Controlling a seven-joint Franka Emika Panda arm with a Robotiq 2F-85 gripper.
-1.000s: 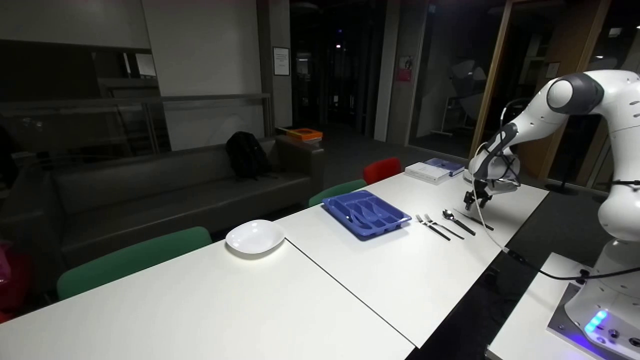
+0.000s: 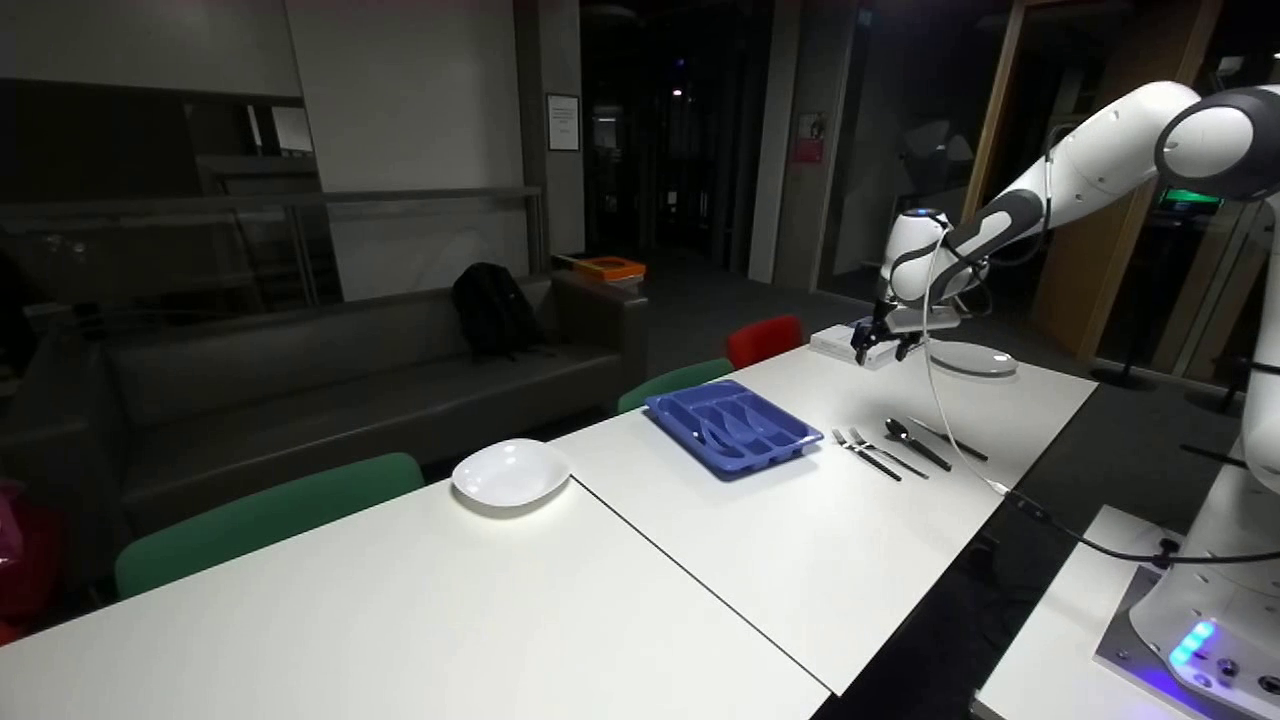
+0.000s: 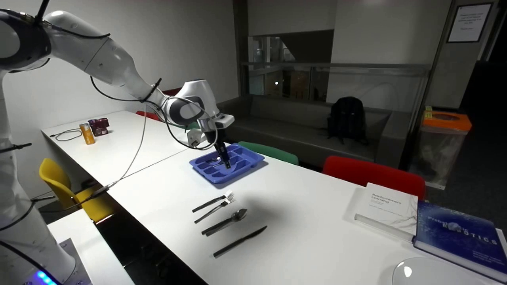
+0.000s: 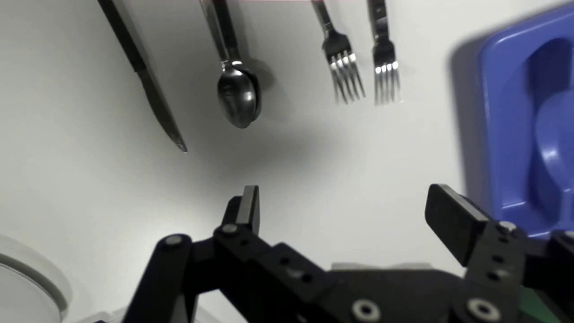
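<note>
My gripper hangs raised over the table, its fingers wide apart and nothing between them. Bare white tabletop fills the gap below the gripper in the wrist view. Ahead of it lie a dark-handled knife, two overlapping spoons and two forks side by side. The blue cutlery tray is at the right of that view. Exterior view 2 shows the gripper in front of part of the tray, which has some cutlery in its compartments.
Two books, one white and one blue, lie along the far edge, with a pale plate near them. A white bowl stands beyond the tray. A cable hangs from the arm. Open tabletop separates the cutlery from the books.
My gripper has risen from near the knife and shifted toward the books, left in exterior view 1. The cutlery, tray and bowl have stayed put.
</note>
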